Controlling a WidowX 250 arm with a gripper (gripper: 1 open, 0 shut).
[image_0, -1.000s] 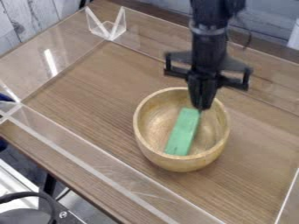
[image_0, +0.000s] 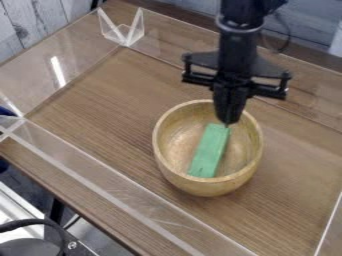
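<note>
A tan wooden bowl (image_0: 181, 150) stands on the wooden table. Inside it lies a green rectangular block (image_0: 209, 150). The dark gripper (image_0: 229, 112) hangs over the back part of the bowl, its narrow tip pointing down just above the block's upper end. The tip looks closed, and nothing shows between its fingers. Whether it touches the block is unclear.
Bare table (image_0: 100, 110) spreads to the left and front right of the bowl. Clear plastic edging runs along the left and right sides. A small clear bracket sits at the back left. A black cable lies at the bottom left.
The gripper was blurred about a second ago; now it is sharper. The bowl and block look about the same.
</note>
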